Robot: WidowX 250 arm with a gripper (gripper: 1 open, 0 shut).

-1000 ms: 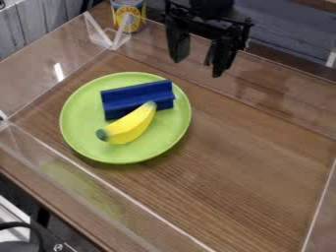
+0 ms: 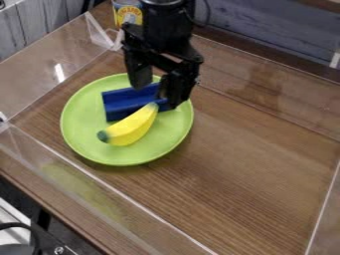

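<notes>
A green plate (image 2: 86,127) sits on the wooden table at the left. On it lie a yellow banana (image 2: 129,126) and, behind that, a blue block (image 2: 122,100), partly hidden by the gripper. My black gripper (image 2: 163,78) is open over the back of the plate, its fingers reaching down at the blue block. Whether they touch it is hard to tell.
A can (image 2: 127,14) stands at the back left, partly behind the arm. The right half of the table (image 2: 259,149) is bare wood. Clear walls edge the work area at the left and right.
My gripper has moved down and forward from the back of the table to over the blue block, now covering part of it. The banana and plate look unmoved.
</notes>
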